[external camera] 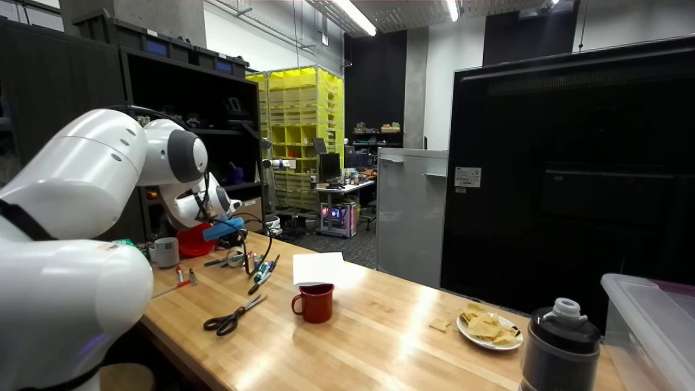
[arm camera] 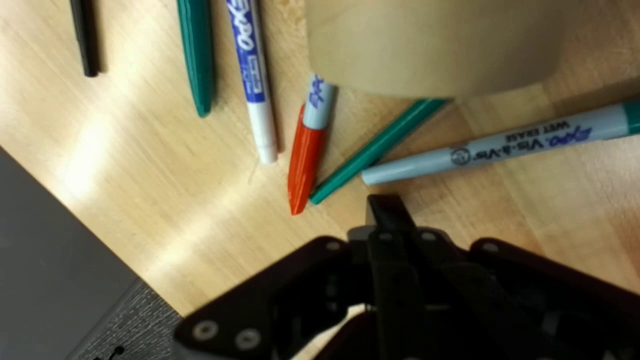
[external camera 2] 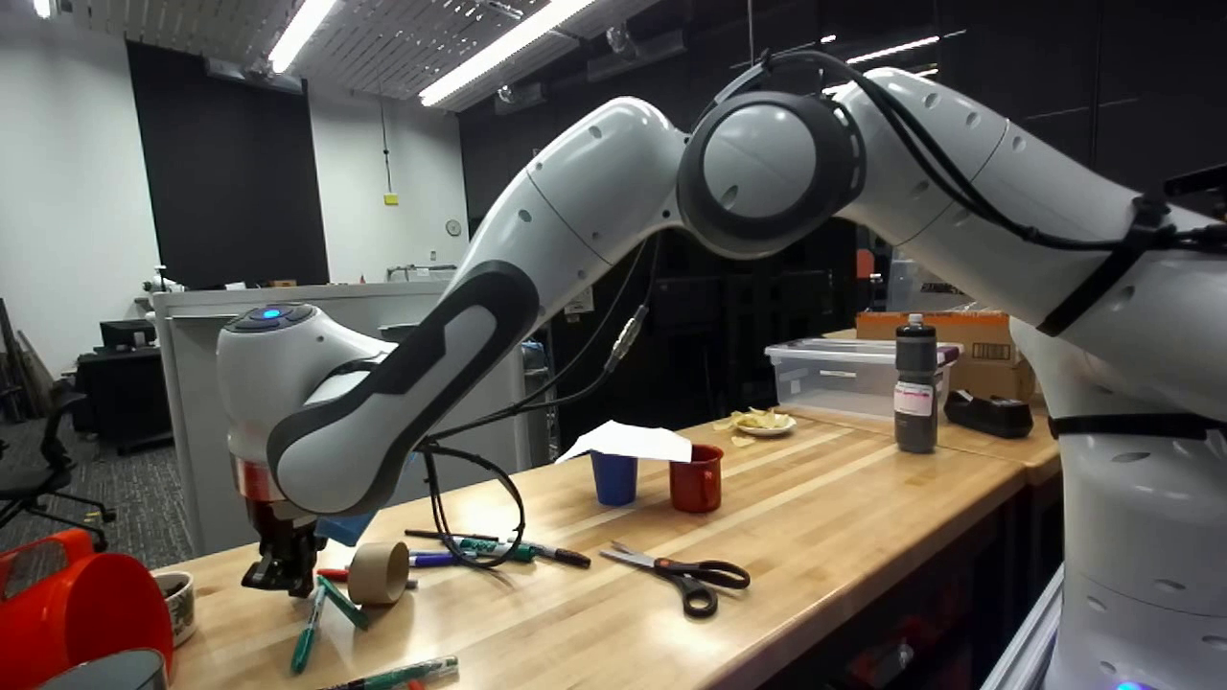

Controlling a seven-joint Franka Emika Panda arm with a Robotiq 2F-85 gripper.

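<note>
In the wrist view my gripper is shut, with nothing showing between its fingers, just above the wooden table. Right by its tip lie a grey Vis-à-Vis marker (arm camera: pixel 498 149) and a thin green marker (arm camera: pixel 378 151). A red-capped marker (arm camera: pixel 307 157) touches or nearly touches the green one's end. The tan tape roll (arm camera: pixel 429 45) partly covers the markers. Farther left are a blue-labelled Expo marker (arm camera: pixel 250 66), a dark green one (arm camera: pixel 198 57) and a black one (arm camera: pixel 85 36). In exterior view 2 the gripper (external camera 2: pixel 276 585) points down beside the tape roll (external camera 2: pixel 379 573).
Scissors (external camera 2: pixel 679 569), a red mug (external camera 2: pixel 697 479) and a blue cup (external camera 2: pixel 614 477) under a white sheet (external camera 2: pixel 630 441) stand along the table. A red container (external camera 2: pixel 86 615) sits close to the gripper. Chips on a plate (external camera: pixel 490 344) and a bottle (external camera: pixel 561 345) are far off.
</note>
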